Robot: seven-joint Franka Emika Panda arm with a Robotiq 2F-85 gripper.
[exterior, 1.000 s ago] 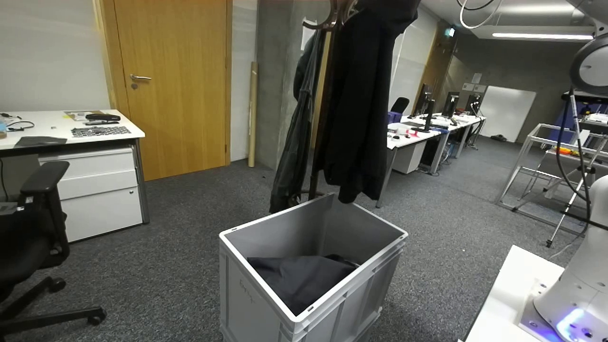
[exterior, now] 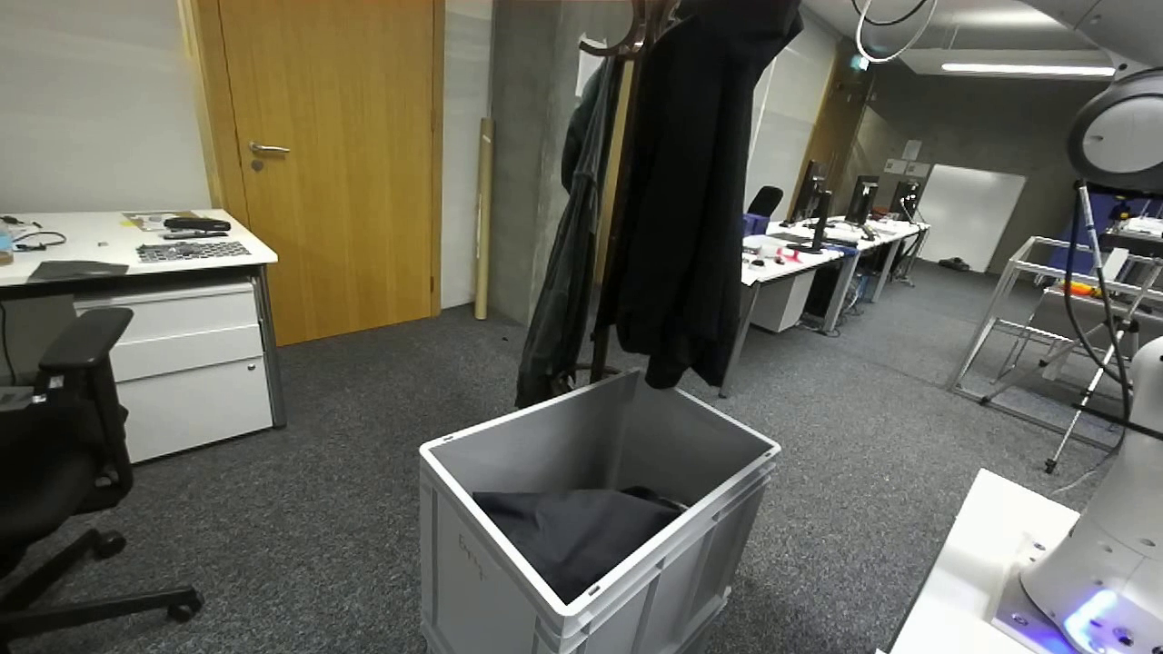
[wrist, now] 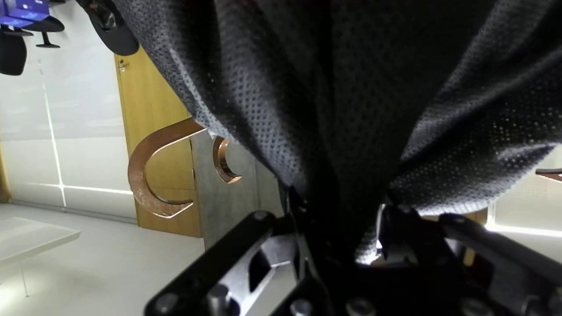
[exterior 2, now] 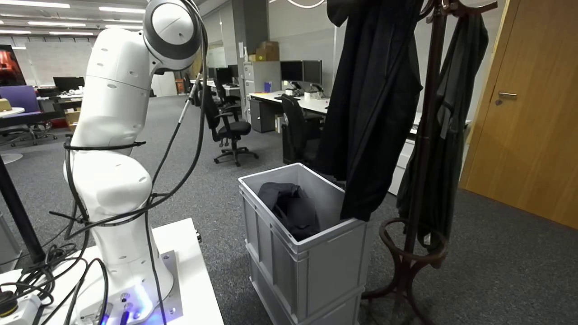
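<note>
A dark jacket (wrist: 326, 95) of mesh-like fabric fills the top of the wrist view and narrows into folds between the fingers of my gripper. The fingers stand apart with cloth between them; whether they press on it cannot be made out. In both exterior views the black jacket (exterior: 687, 207) hangs from my gripper beside the coat stand (exterior 2: 428, 108), its lower end by the crate's rim. The gripper itself is out of frame there. Inside the grey crate (exterior: 436, 523) lies a dark garment (exterior: 583, 529).
Curved hooks (wrist: 142, 174) of the stand show left of the fabric. A second dark garment (exterior 2: 452, 135) hangs on the stand's other side. My arm's base sits on a white table (exterior 2: 189, 260). Carpet around the crate is mostly clear.
The visible arm joint at the upper right has shifted a little left and its cable with it. The hanging jacket looks nearly the same; the crate has not moved.
</note>
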